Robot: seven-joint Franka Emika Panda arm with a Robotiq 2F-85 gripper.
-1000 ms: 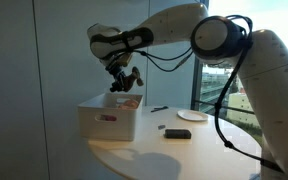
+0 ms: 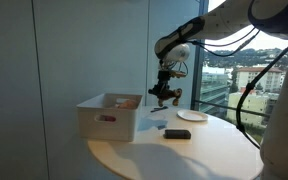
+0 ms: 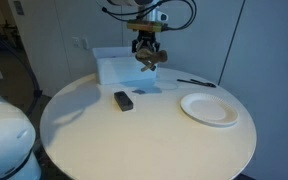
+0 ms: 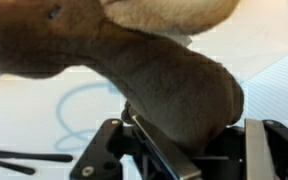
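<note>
A brown plush toy (image 4: 164,85) fills much of the wrist view, with a lighter tan part behind it. My gripper is shut on it, one finger on either side of its lower end. In exterior view 1 the gripper (image 2: 167,93) holds the toy above the table, to the right of the white box (image 2: 102,120). Seen from exterior view 2, the toy (image 3: 152,58) hangs at the far side of the table, near the right end of the box (image 3: 114,69).
A black block (image 3: 124,101) lies mid-table. A white plate (image 3: 210,109) is on the right, with dark thin utensils (image 3: 196,83) behind it. Something orange-brown (image 2: 130,102) shows inside the box. The near table surface (image 3: 134,145) is clear.
From above the box, my arm has moved right and lower, carrying the toy out over the table. The box, block and plate appear unmoved.
</note>
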